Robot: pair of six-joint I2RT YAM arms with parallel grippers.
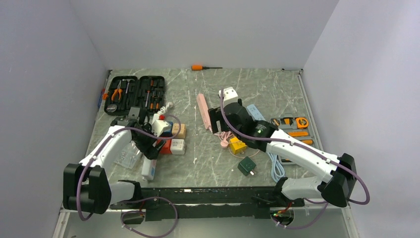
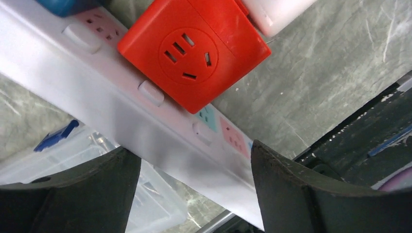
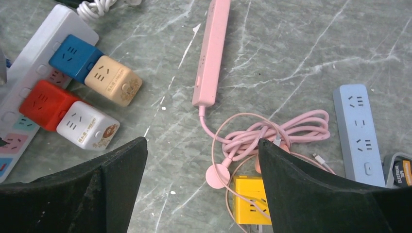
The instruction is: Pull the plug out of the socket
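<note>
The white power strip point(image 2: 160, 131) runs diagonally between the fingers of my left gripper. Those fingers stand apart, one along each side of the strip; whether both press on it I cannot tell. Plugged into the strip are a red cube plug point(image 2: 194, 53), just beyond the fingers, and a blue cube plug point(image 3: 76, 57). A white cube plug point(image 3: 88, 125) adjoins the red one and a tan cube plug point(image 3: 112, 81) the blue one. My right gripper is open and empty, above the table near the pink cord.
A yellow cube point(image 3: 248, 199) and a light-blue strip point(image 3: 358, 133) lie on the right. Beside the white strip is a clear box point(image 2: 158, 204). A dark green adapter point(image 1: 246, 166) sits in front. The table's middle is taken up by the pink strip and its cord.
</note>
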